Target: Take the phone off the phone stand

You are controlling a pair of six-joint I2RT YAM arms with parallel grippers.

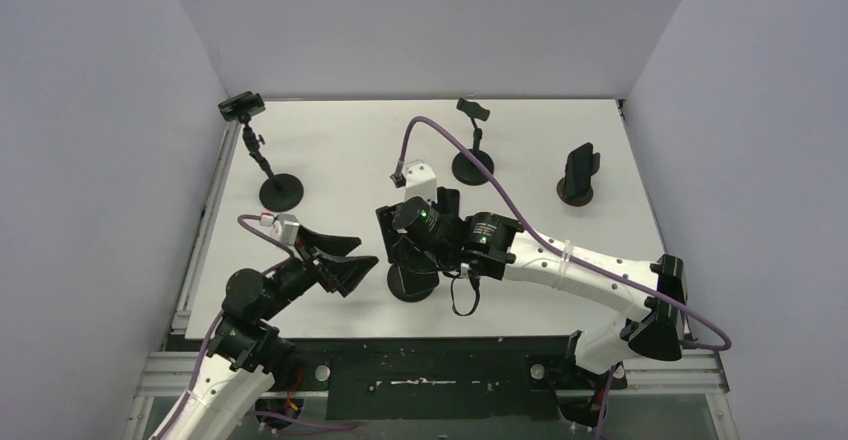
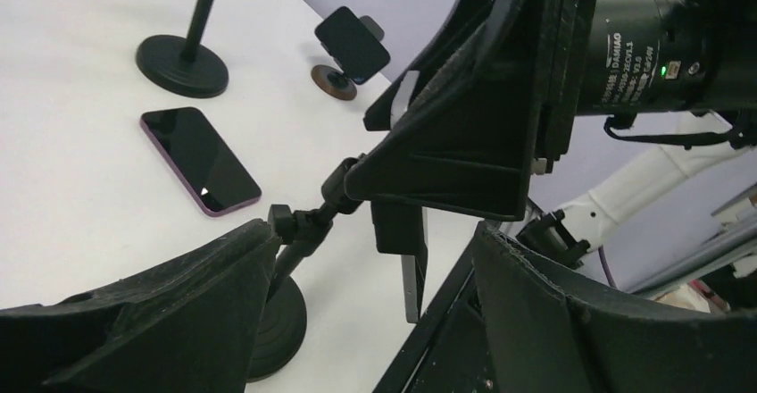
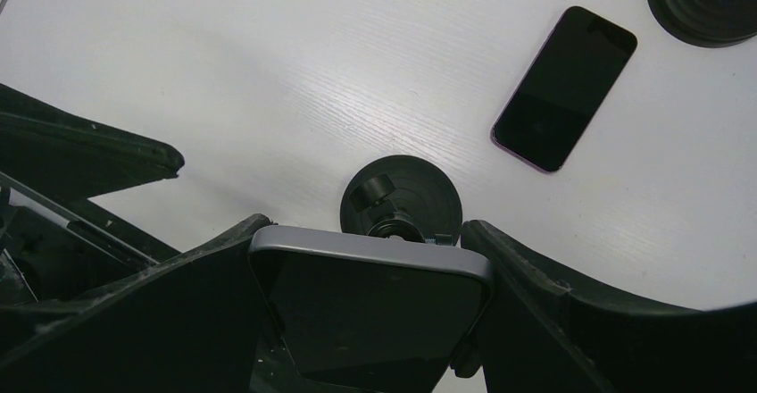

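Observation:
A silver-edged dark phone [image 3: 375, 313] sits on the black phone stand [image 3: 406, 188] at the front middle of the table. My right gripper is around it, one finger at each side edge; whether both press on it I cannot tell. In the top view the right arm hides most of this phone, and the stand's round base [image 1: 411, 284] shows below. My left gripper is open, its tips well apart and empty. Past that gap, the left wrist view shows the stand's jointed neck [image 2: 308, 232] and the phone's thin lower end [image 2: 412, 290].
A second, purple-edged phone [image 2: 201, 161] lies flat on the table behind the stand. Other stands rise at the back left [image 1: 281, 192], back middle [image 1: 472, 167] and right [image 1: 577, 175]. Between the left stand and the front edge my left arm and gripper reach over the table [image 1: 330, 175].

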